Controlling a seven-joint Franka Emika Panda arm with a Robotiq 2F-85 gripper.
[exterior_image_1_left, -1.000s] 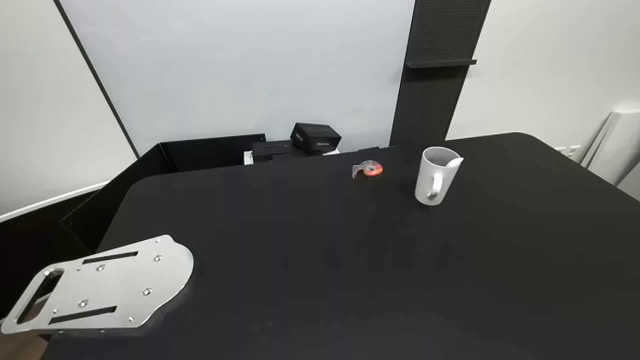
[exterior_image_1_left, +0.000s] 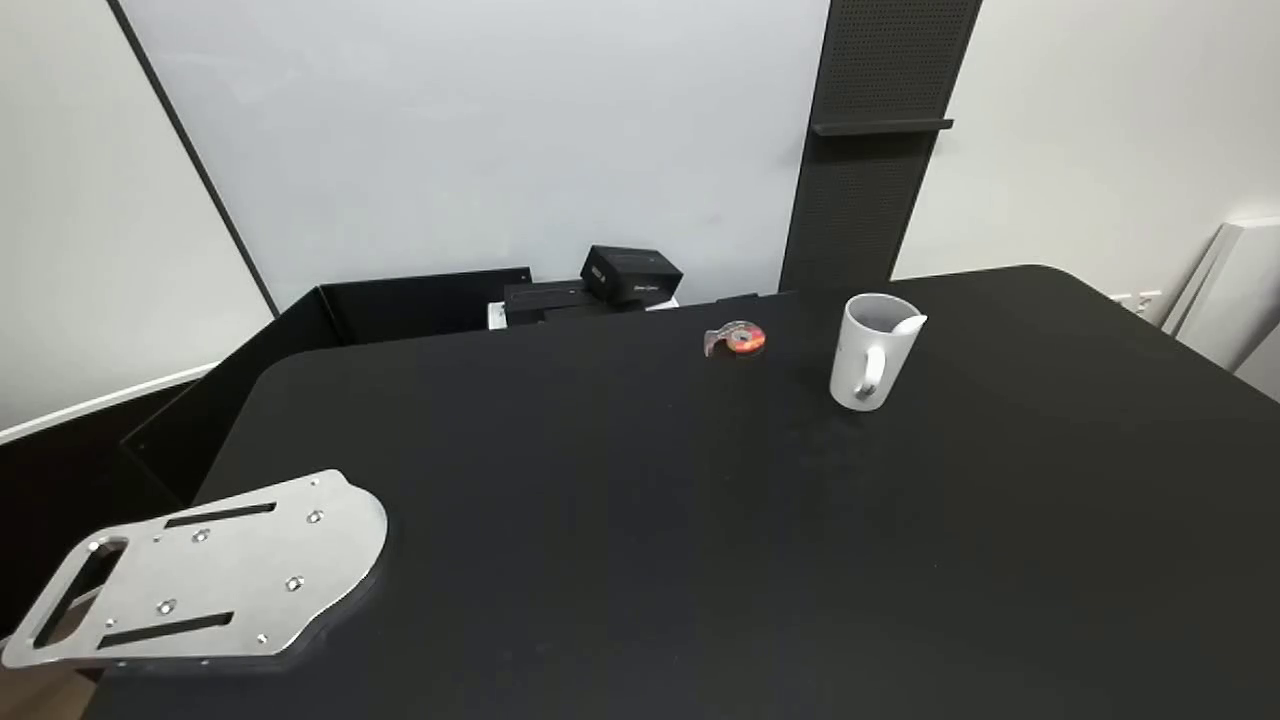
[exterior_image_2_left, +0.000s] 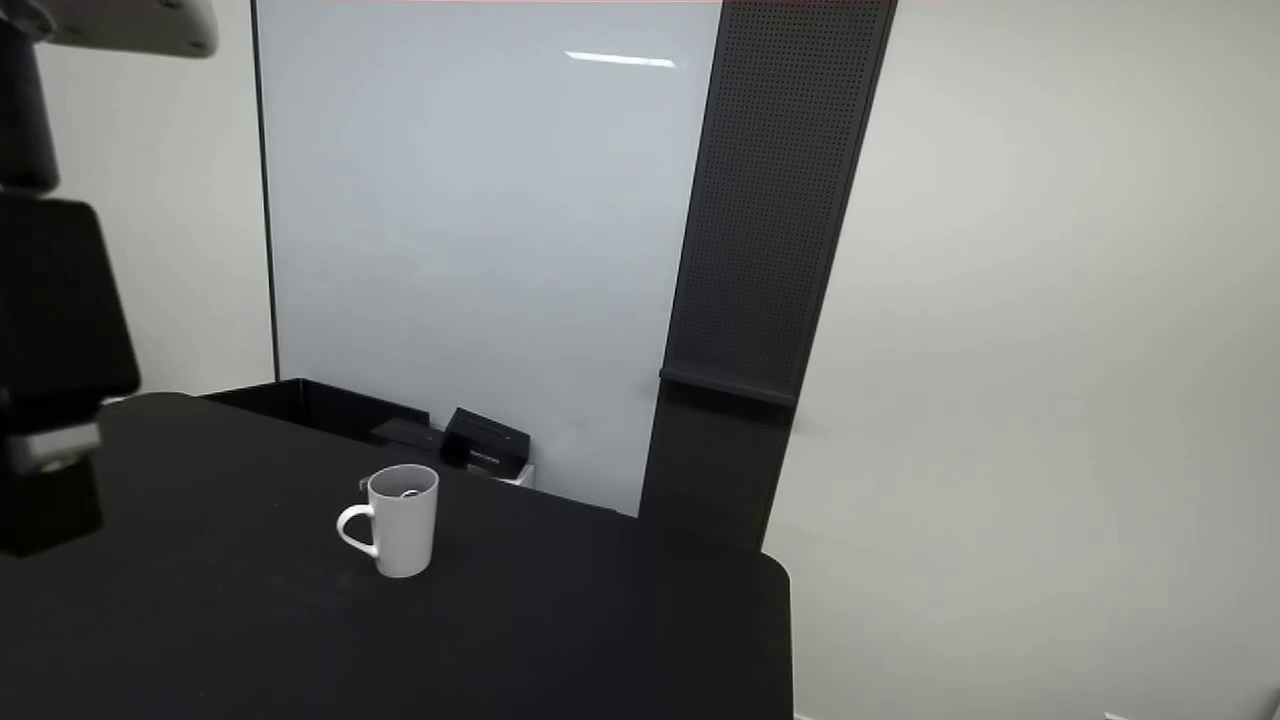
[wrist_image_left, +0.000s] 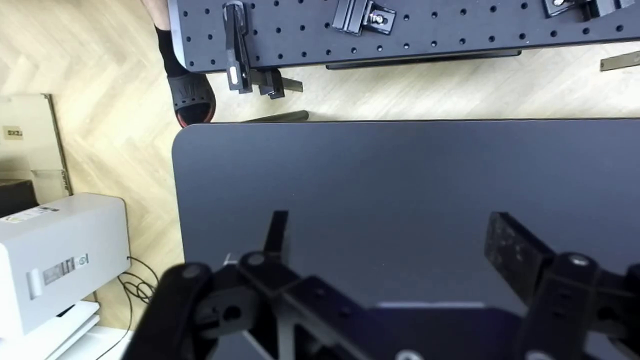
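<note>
A white mug (exterior_image_1_left: 866, 354) stands upright on the black table (exterior_image_1_left: 624, 504), toward the far right in exterior view 1. Something white sticks out over its rim. To its left lies a small tape dispenser (exterior_image_1_left: 735, 338) with a red and orange roll. In exterior view 2 the same mug (exterior_image_2_left: 403, 528) has its handle to the left. My gripper is open in the wrist view, its two dark fingers wide apart over bare table surface. Neither mug nor tape shows in that view.
A metal plate (exterior_image_1_left: 228, 564) with slots lies at the table's near left in exterior view 1. Black boxes (exterior_image_1_left: 630, 274) sit beyond the far edge. In the wrist view, a perforated bench (wrist_image_left: 432, 24) stands across a gap. The table's middle is clear.
</note>
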